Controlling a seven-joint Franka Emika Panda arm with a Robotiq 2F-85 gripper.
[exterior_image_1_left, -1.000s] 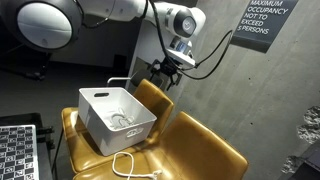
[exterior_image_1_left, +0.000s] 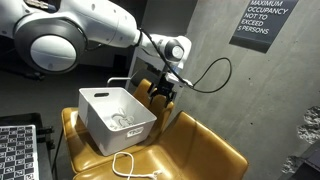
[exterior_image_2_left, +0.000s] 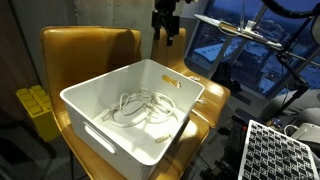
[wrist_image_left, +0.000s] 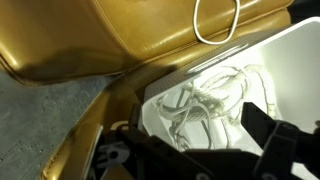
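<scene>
Above the back rim of the white bin (exterior_image_1_left: 104, 135) hangs my gripper (exterior_image_1_left: 161, 96), open, its fingers pointing down. Exterior view 2 puts the gripper (exterior_image_2_left: 166, 42) higher than the bin (exterior_image_2_left: 115, 150), near its far side and touching nothing there. Pale rope or cable (exterior_image_2_left: 145, 107) lies in loose coils on the bin's floor. Another white cord (exterior_image_1_left: 127, 165) rests on the tan seat in front of the bin. In the wrist view, dark fingers flank the lower part of the frame, with the coiled rope (wrist_image_left: 215, 98) beyond them and part of the seat cord (wrist_image_left: 215, 35) at the top.
Tan leather chairs (exterior_image_1_left: 205, 145) carry the bin and stand beside it, backs close to the grey wall (exterior_image_1_left: 250, 90). A black-and-white checkerboard panel (exterior_image_2_left: 268, 150) stands close to the bin. Bare seat shows around the loose cord.
My arm has come down and a little to the left, bringing the gripper from well above the chair backs to nearer the bin's back rim. The bin and cords have not moved.
</scene>
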